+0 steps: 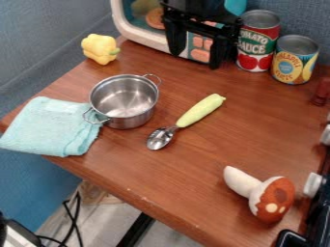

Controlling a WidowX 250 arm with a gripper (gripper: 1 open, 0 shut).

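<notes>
My black gripper (196, 31) is at the top centre, in front of a white toy microwave (142, 23) with pink buttons; whether its fingers are open or shut is unclear. A steel pot (123, 101) sits on the table beside a folded light-blue cloth (49, 130). A spoon with a pale yellow handle (196, 113) lies at the centre. A toy mushroom (268, 197) lies at the lower right.
A tomato sauce can (257, 43), a second can (294, 62) and a yellow toy (100, 47) stand at the back. Dark objects line the right edge. The lower middle of the wooden table (154, 193) is clear.
</notes>
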